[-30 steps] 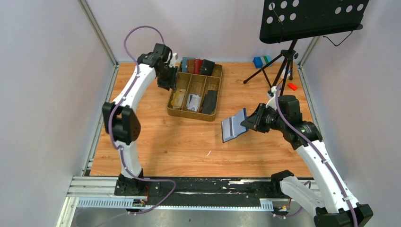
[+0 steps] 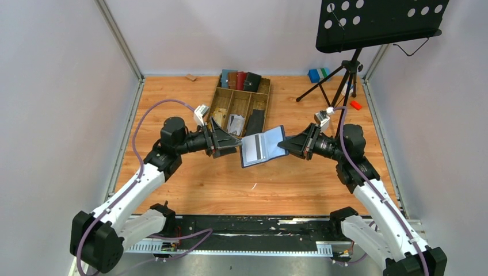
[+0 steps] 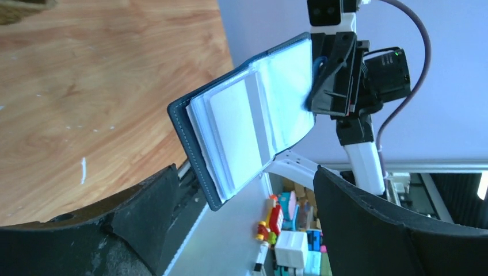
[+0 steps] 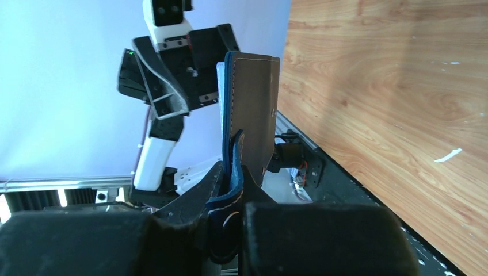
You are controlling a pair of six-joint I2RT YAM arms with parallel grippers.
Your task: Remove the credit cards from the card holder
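Note:
The card holder (image 2: 269,144), dark blue outside and spread like a book, is held above the table with its inner side up. My right gripper (image 2: 283,147) is shut on its right edge; the right wrist view shows the folded cover (image 4: 235,172) pinched between the fingers. A pale card or sleeve (image 3: 236,123) with a grey strip beside it lies in the holder's left half. My left gripper (image 2: 237,145) is at the holder's left edge. In the left wrist view its fingers (image 3: 147,215) stand apart, with the holder beyond them and nothing gripped.
A divided wooden box (image 2: 233,106) stands behind the left gripper, holding several wallets, a black item (image 2: 255,122) and white cards (image 2: 235,124). A black music stand (image 2: 349,66) rises at the back right, near a red block (image 2: 355,106). The table's front is clear.
My left arm has swung from the box's back left corner forward and right, up to the holder's left edge. My right gripper has carried the holder left.

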